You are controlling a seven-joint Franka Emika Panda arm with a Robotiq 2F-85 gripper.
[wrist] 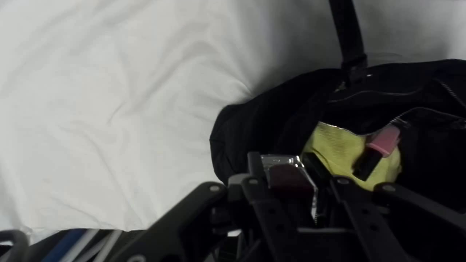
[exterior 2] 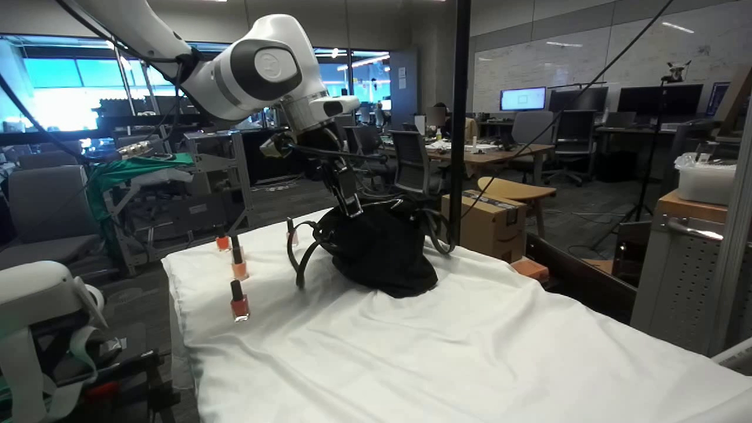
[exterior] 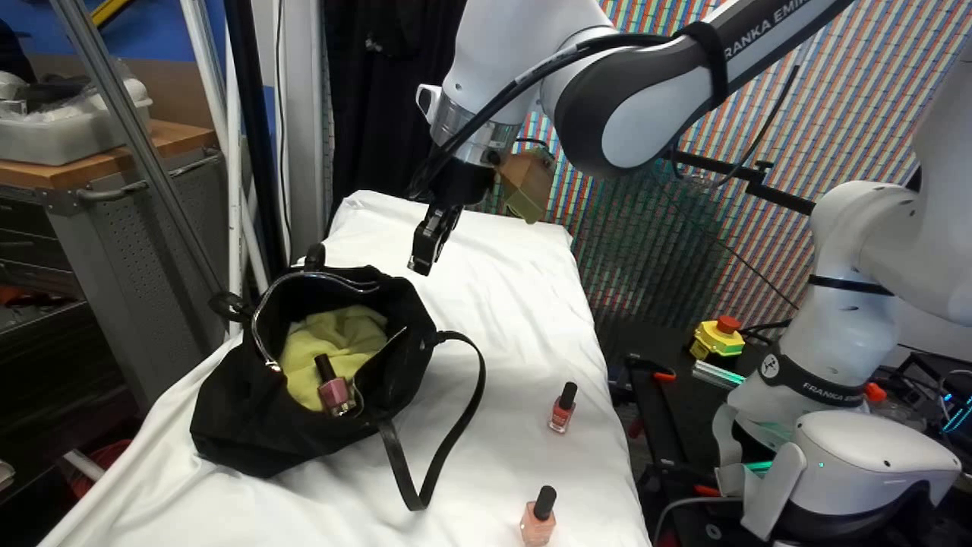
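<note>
In the wrist view a clear glass nail polish bottle with dark red polish [wrist: 288, 178] is clamped between the fingers of my gripper. The gripper [exterior: 426, 258] is raised at the far side of the open black handbag [exterior: 250, 419]. Inside the bag lies a yellow cloth [exterior: 332, 333], and a pink polish bottle with a black cap [exterior: 336, 393] rests on it. A red bottle [exterior: 561, 410] and a peach bottle [exterior: 538, 521] stand upright on the white sheet.
The bag's strap [exterior: 469, 415] loops out over the sheet towards the bottles. Exterior view 2 also shows a pale bottle [exterior 2: 292, 231] near that strap [exterior 2: 301, 268]. The white sheet [exterior 2: 458, 359] lies bare in front of the bag.
</note>
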